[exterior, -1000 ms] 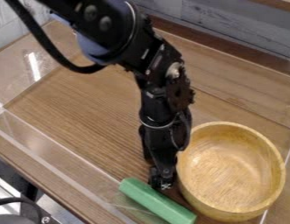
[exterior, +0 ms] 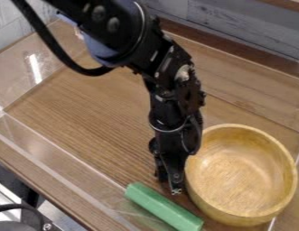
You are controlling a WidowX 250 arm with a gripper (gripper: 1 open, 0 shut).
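My black gripper (exterior: 171,180) reaches down to the tabletop just left of a yellow bowl (exterior: 241,184), close against or touching its rim. The fingers look shut, with no object visible between them. A green rectangular bar (exterior: 163,208) lies on the table below the fingertips, angled toward the lower right. The fingertips are dark and partly hard to make out.
The wooden table (exterior: 79,117) is clear to the left and behind the arm. A pale wall (exterior: 236,36) runs along the back. A cable and white items sit beyond the table's lower left edge.
The gripper has shifted very slightly. The yellow bowl has moved a little to the right. The green object looks about the same.
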